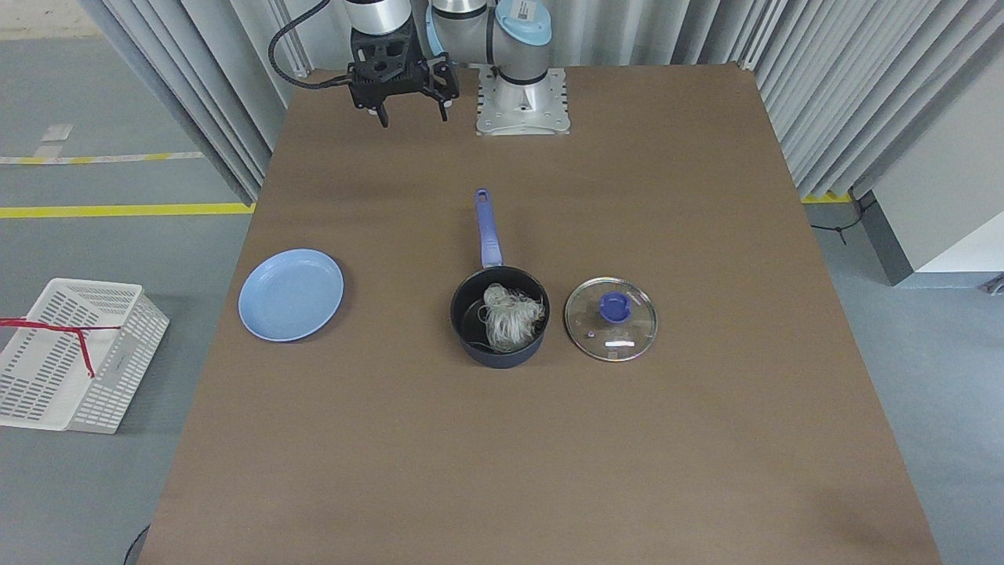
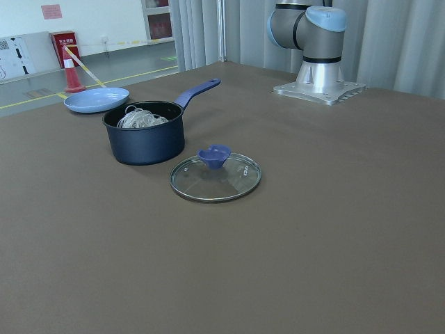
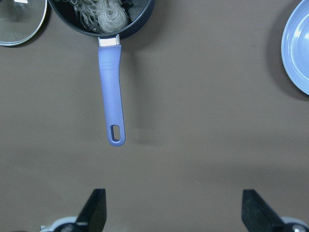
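A dark saucepan (image 1: 498, 348) holds pale stringy noodles (image 1: 511, 315); its blue handle (image 3: 110, 87) points back toward the robot's base. To its right in the front view lies a glass lid (image 1: 594, 334) with a blue knob (image 1: 613, 307). A light blue plate (image 1: 289, 293) lies to the pan's left, partly cut off in the wrist view. My gripper (image 1: 413, 117) hangs open above the back left of the table, behind the pan and plate, its two fingers wide apart over bare tabletop in the wrist view.
The brown tabletop (image 1: 527, 452) is clear in the front and on the right. The robot's base (image 2: 320, 90) stands at the back edge. A white plastic crate (image 1: 113, 395) with red cables sits off the table at the left, and curtains hang behind.
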